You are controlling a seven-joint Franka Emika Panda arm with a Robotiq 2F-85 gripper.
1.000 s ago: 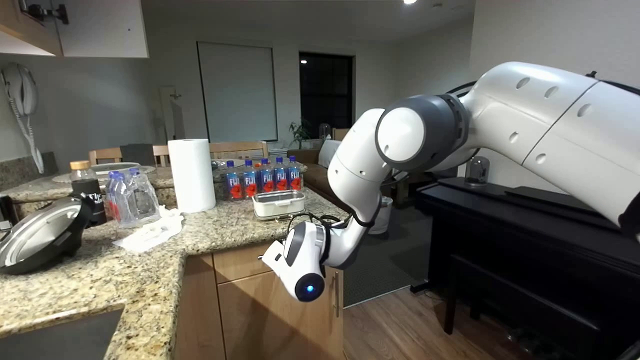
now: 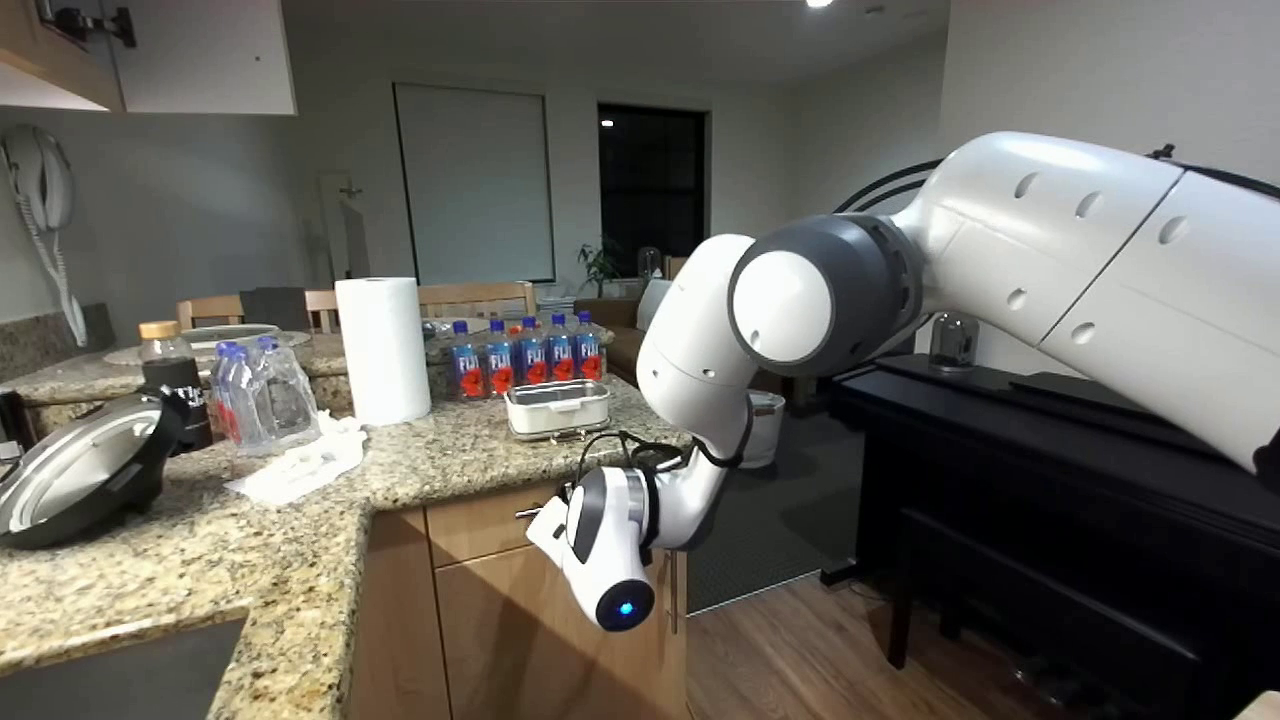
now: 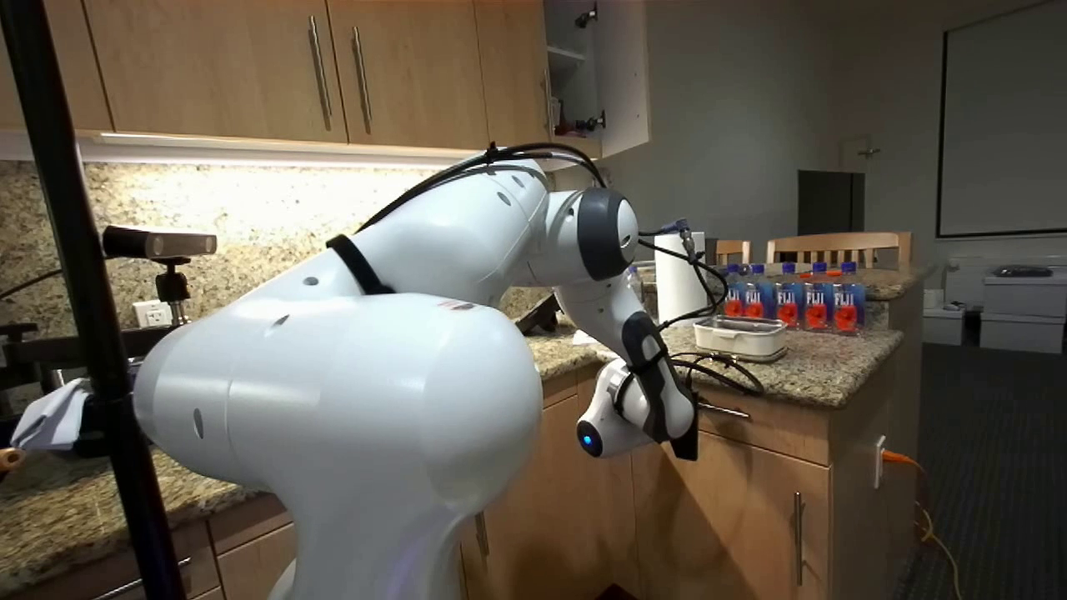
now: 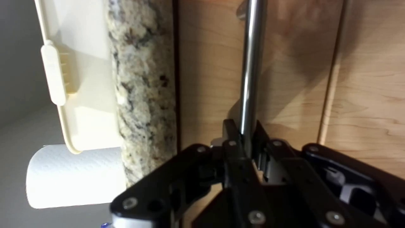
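Observation:
In the wrist view, a round metal drawer handle (image 4: 251, 64) runs down between the black fingers of my gripper, which is shut on it. The drawer front (image 4: 212, 68) behind the handle is pale wood and sits under the granite counter edge; it looks closed. Exterior view 1 shows one end of the handle (image 2: 527, 512) sticking out beside the hand, while the fingers are hidden there. In exterior view 2, the handle (image 3: 724, 410) extends to the right of the hand, below the counter.
A white container (image 2: 558, 408) stands on the counter above the drawer, near its edge. Behind it are several water bottles (image 2: 528, 358) and a paper towel roll (image 2: 384, 352). Below the drawer is a cabinet door (image 3: 735, 510) with a vertical handle. Open floor lies to the right.
The hand has shifted slightly downward in exterior view 1, and the upper arm links have moved a little to the left. The counter items and the drawer front look the same.

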